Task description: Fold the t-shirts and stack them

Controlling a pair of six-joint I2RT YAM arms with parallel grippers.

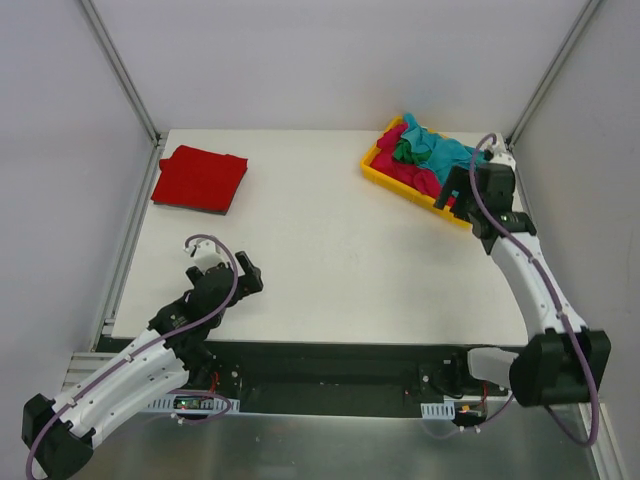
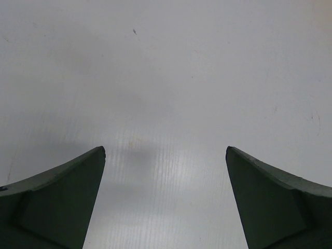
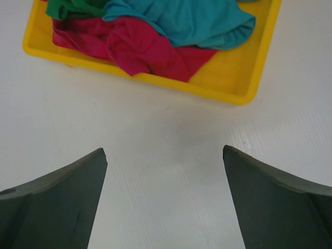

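Note:
A folded red shirt [image 1: 200,177] lies at the back left. The yellow bin [image 1: 390,182] at the back right holds loose teal [image 3: 181,23], magenta [image 3: 145,54] and green [image 3: 78,8] shirts. My right gripper is open and empty above the table at the bin's front edge, which shows across the upper part of the right wrist view. My left gripper is open over bare table at the front left, below the red shirt in the top view.
The white table [image 1: 330,240] is clear in the middle and front. Pale walls surround it at the back and both sides.

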